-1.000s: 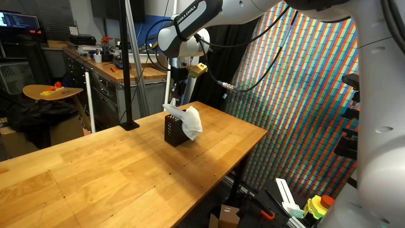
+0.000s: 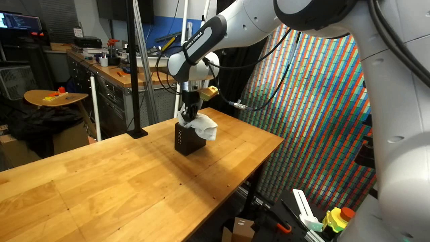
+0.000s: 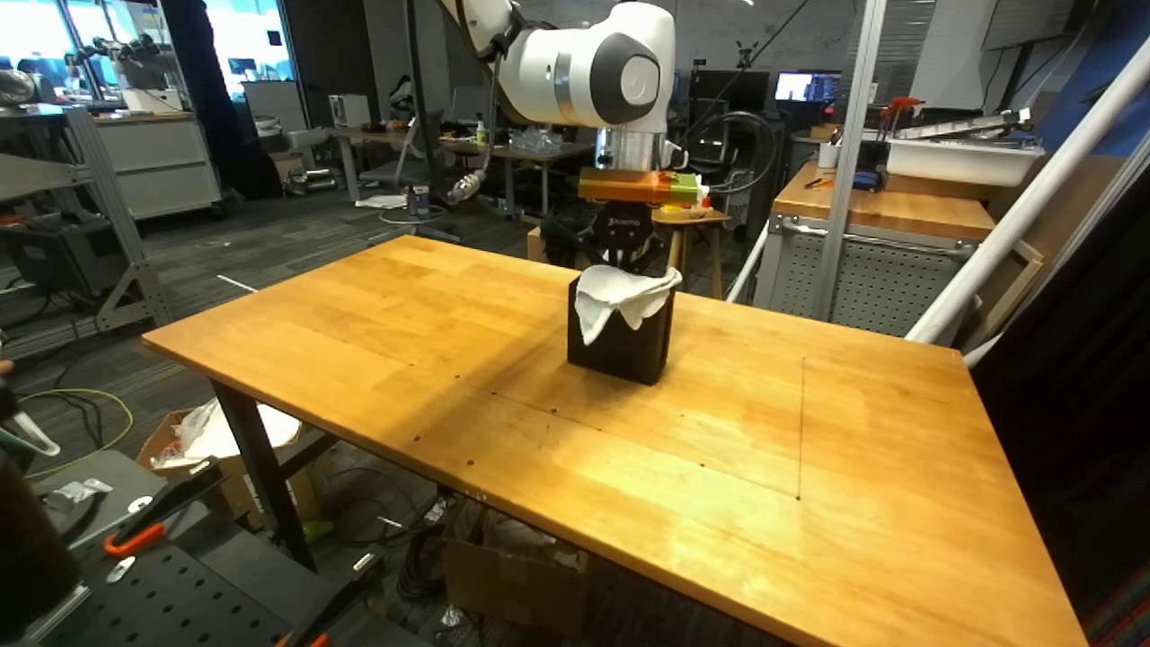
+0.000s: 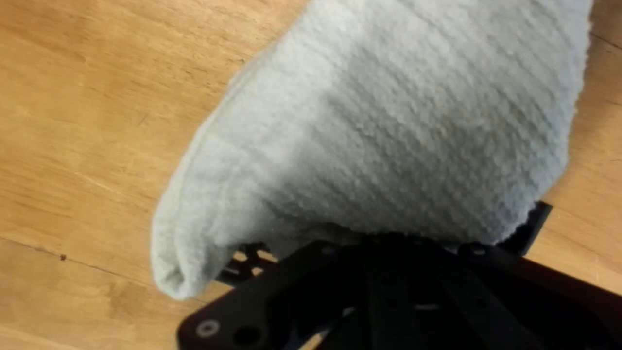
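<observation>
A white cloth (image 2: 204,125) lies draped over the top of a black box (image 2: 189,140) with holes in its side, part of it hanging outside the wall. In the second exterior view a corner of the cloth (image 3: 620,296) hangs over the front of the box (image 3: 614,350). My gripper (image 2: 190,117) points down at the box's opening, shut, its tips pressed against the cloth. The wrist view shows the cloth (image 4: 379,128) spread beside the dark fingers; the tips are hard to make out, and whether any fabric is pinched between them does not show.
The wooden table (image 2: 121,177) is otherwise bare around the box. A black post (image 2: 135,80) rises from the table's far edge, left of the box in the first exterior view.
My gripper has come down from above the box onto the cloth. The cloth's middle has sunk towards the opening, and its overhanging end has lifted and shifted right.
</observation>
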